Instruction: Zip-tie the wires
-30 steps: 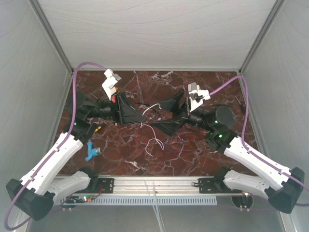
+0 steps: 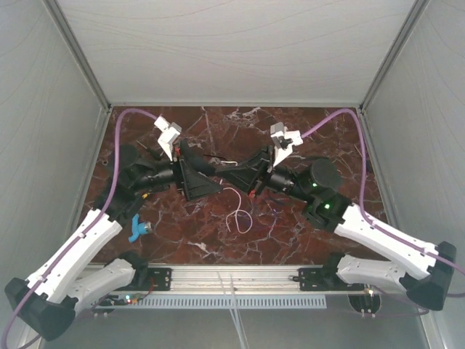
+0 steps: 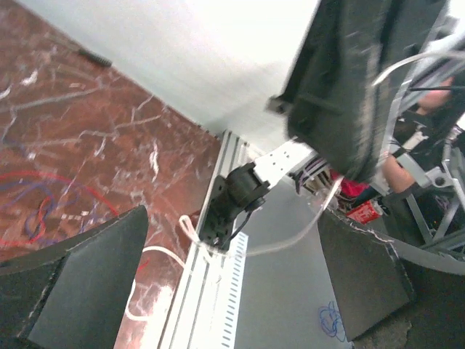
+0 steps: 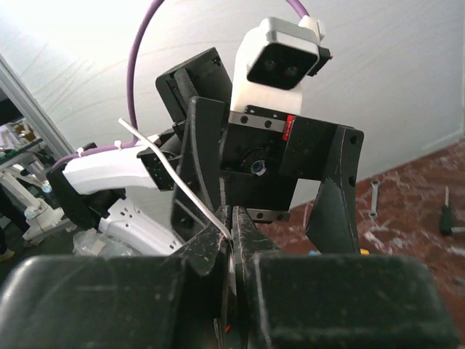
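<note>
A thin white cord, long and limp, is pinched between the closed fingers of my right gripper. One end sticks up and left in the right wrist view. In the top view, a white loop (image 2: 238, 211) hangs over the table below the grippers. My left gripper stands open, its fingers wide apart; the blurred cord (image 3: 280, 246) crosses the space ahead of it. From above, the right gripper (image 2: 223, 173) reaches close to the left one (image 2: 213, 177). Red wires (image 3: 62, 178) and blue wires (image 3: 45, 211) lie on the table.
A blue tool (image 2: 138, 228) rests on the marbled table at left. A wrench (image 4: 374, 200) and a dark-handled screwdriver (image 4: 445, 218) lie toward the back. The table's front middle (image 2: 196, 243) is mostly clear.
The left gripper, earlier shut on the white cord, has opened. The right gripper, earlier open, has moved left and shut on the cord. The hanging loop has shifted slightly right.
</note>
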